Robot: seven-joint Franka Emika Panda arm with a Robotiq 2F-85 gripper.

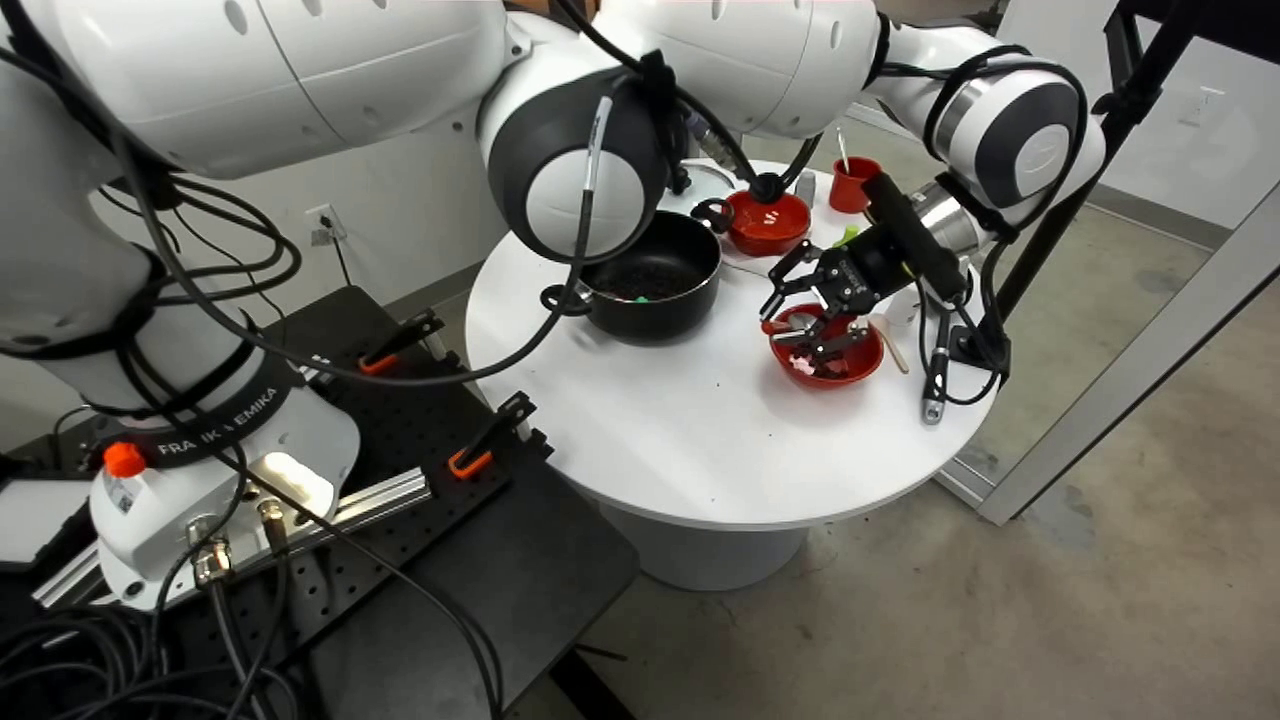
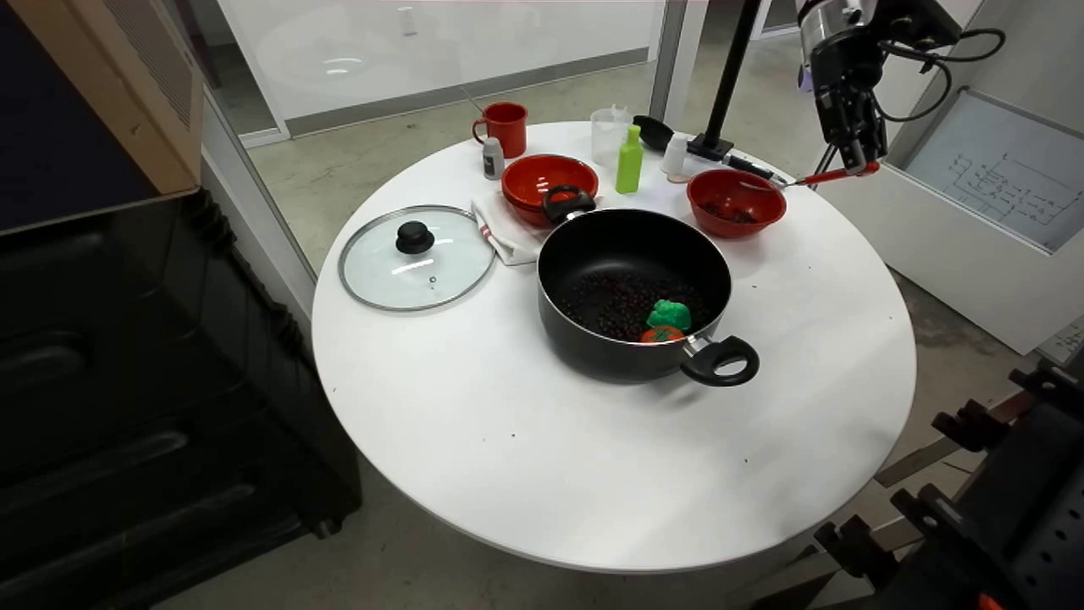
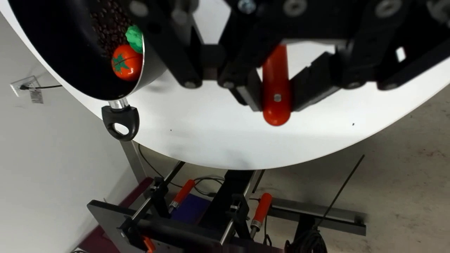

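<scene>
My gripper is shut on the red handle (image 3: pixel 276 105) of a utensil, which lies between its two fingers. In exterior view 2 the gripper (image 2: pixel 860 152) is beyond the right side of a red bowl (image 2: pixel 737 203), and the utensil's thin metal shaft (image 2: pixel 799 182) reaches from the handle over the rim. Its metal end dips into the bowl, where dark bits lie at the bottom. Beside the bowl, a black pot (image 2: pixel 635 363) holds dark beans (image 2: pixel 610 305), a green piece (image 2: pixel 670 315) and a tomato (image 2: pixel 662 334).
At the back stand stacked red bowls (image 2: pixel 549 183), a red mug (image 2: pixel 505 129), a green bottle (image 2: pixel 630 163) and a white bottle (image 2: pixel 676 154). A glass lid (image 2: pixel 396 274) lies left. The table's front (image 2: pixel 569 468) is clear.
</scene>
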